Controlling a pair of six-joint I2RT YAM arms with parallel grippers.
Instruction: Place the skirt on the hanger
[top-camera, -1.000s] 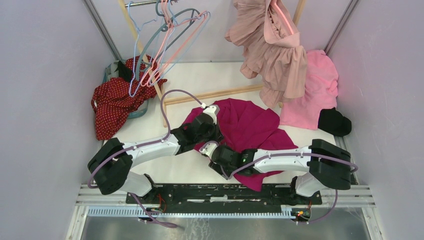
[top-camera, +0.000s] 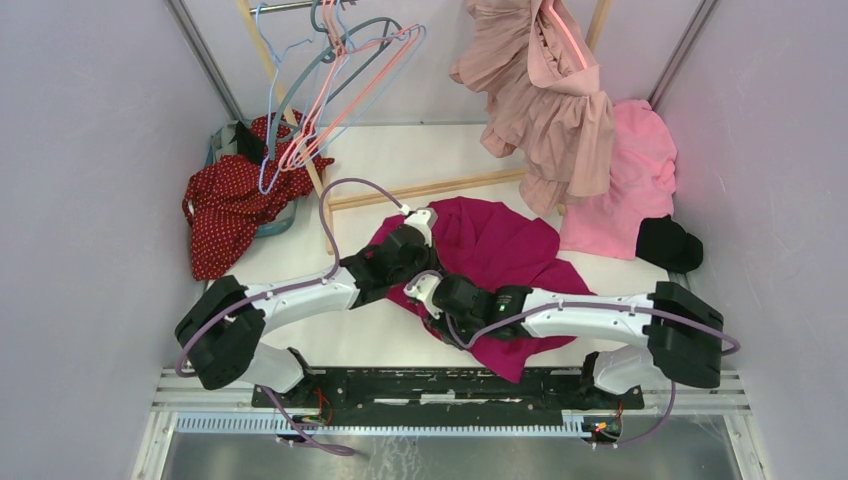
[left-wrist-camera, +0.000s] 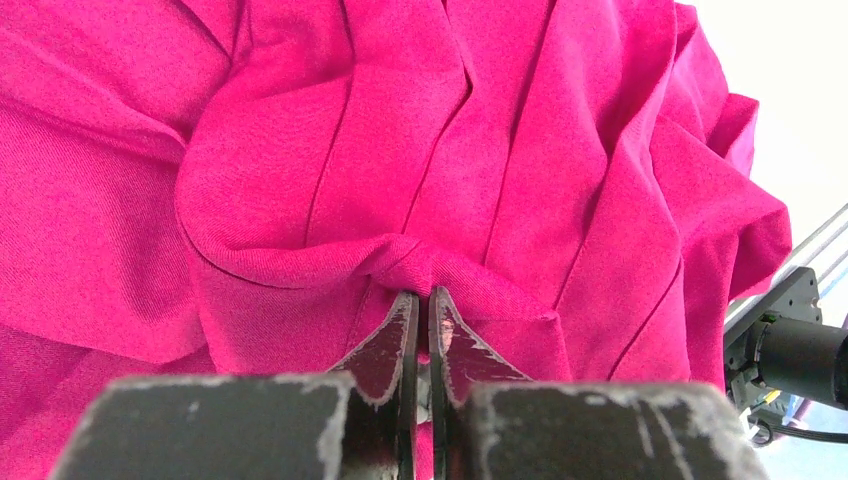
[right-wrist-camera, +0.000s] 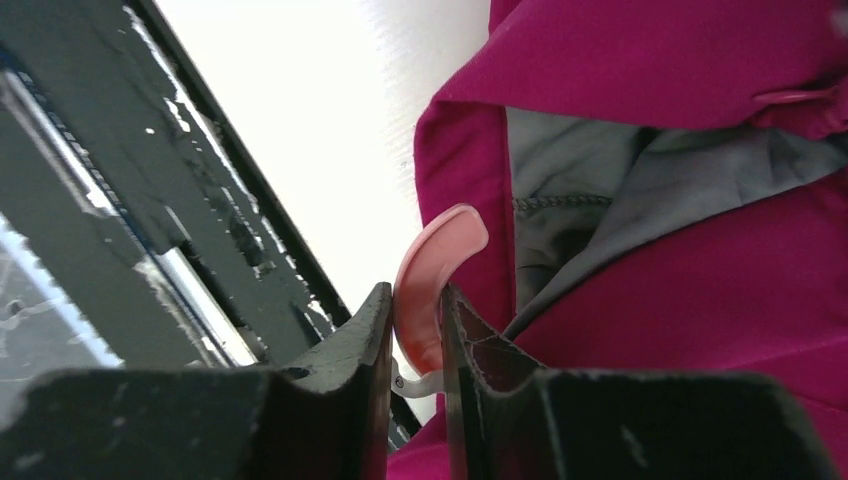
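The magenta skirt (top-camera: 505, 250) lies spread and creased on the table under both arms. In the left wrist view, my left gripper is shut on a fold of the skirt (left-wrist-camera: 420, 170). My right gripper is at the skirt's near left edge, its fingers part-way apart. Between them stands the curved salmon-pink end of a hanger (right-wrist-camera: 430, 270); whether they grip it firmly cannot be told. Beside it the skirt (right-wrist-camera: 465, 165) gapes, showing a grey lining (right-wrist-camera: 570, 180). The rest of this hanger is hidden.
Several empty hangers (top-camera: 325, 100) hang from the rack at the back left. A dusty-pink garment (top-camera: 560, 120) hangs back right, above a pink cloth (top-camera: 630, 170) and a black item (top-camera: 668, 244). A red dotted garment (top-camera: 225, 215) drapes over a bin at left.
My right arm's elbow has swung outward to the right, and its gripper has shifted slightly right and turned over the skirt. My left arm is almost still.
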